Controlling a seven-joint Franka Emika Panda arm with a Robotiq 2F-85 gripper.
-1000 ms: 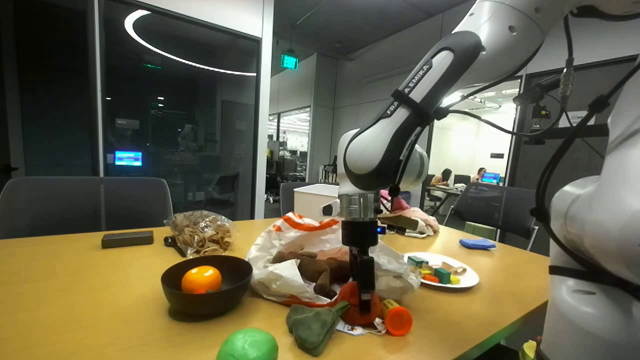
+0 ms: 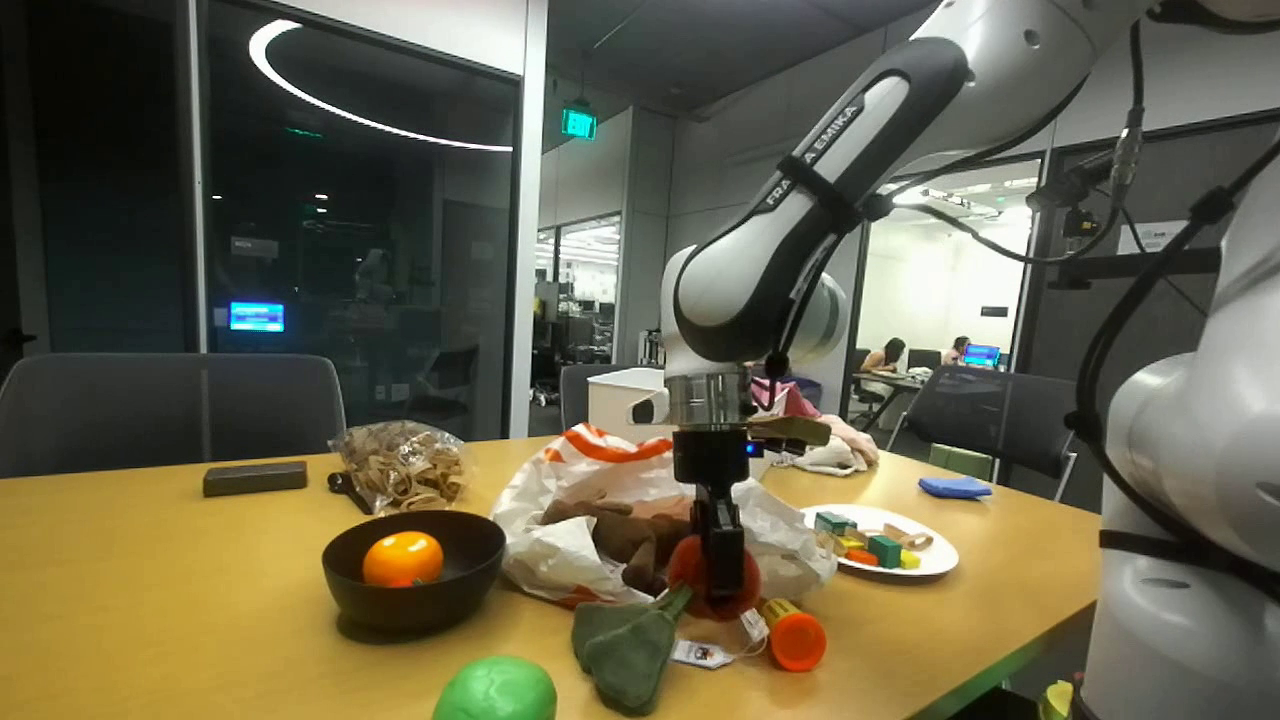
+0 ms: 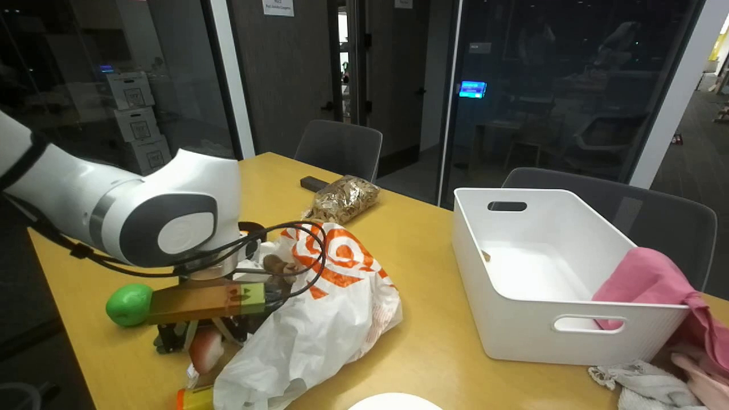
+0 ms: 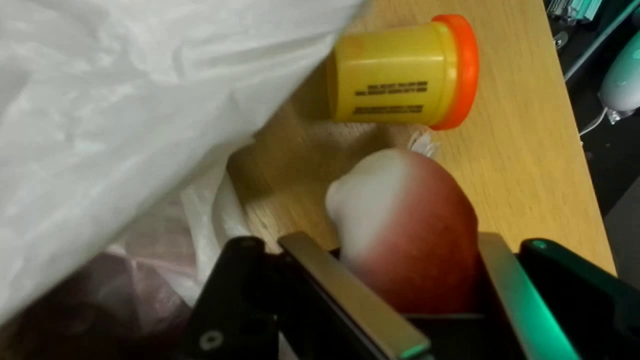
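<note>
My gripper point(image 2: 723, 588) is shut on a round red plush point(image 4: 420, 234) with a pale tip, one finger on each side of it in the wrist view. In exterior view 1 the red plush point(image 2: 687, 566) looks slightly raised from the table. A dark green leafy piece point(image 2: 626, 654) lies in front, its stem reaching up to the red plush; whether the two are joined I cannot tell. Paper tags point(image 2: 702, 654) hang or lie beneath. From the second exterior view, the red plush point(image 3: 205, 349) shows below the gripper, whose fingertips are partly hidden.
Beside the plush lie a yellow tub with orange lid point(image 2: 797, 640) and a white plastic bag point(image 2: 546, 510) holding something brown. A black bowl point(image 2: 360, 600) contains an orange point(image 2: 403, 559). A green fruit point(image 2: 495, 694), a plate of blocks point(image 2: 936, 554) and a white bin point(image 3: 581, 335) stand around.
My gripper has risen and shifted slightly left in exterior view 1, and the red plush has come up with it. The green piece has barely moved.
</note>
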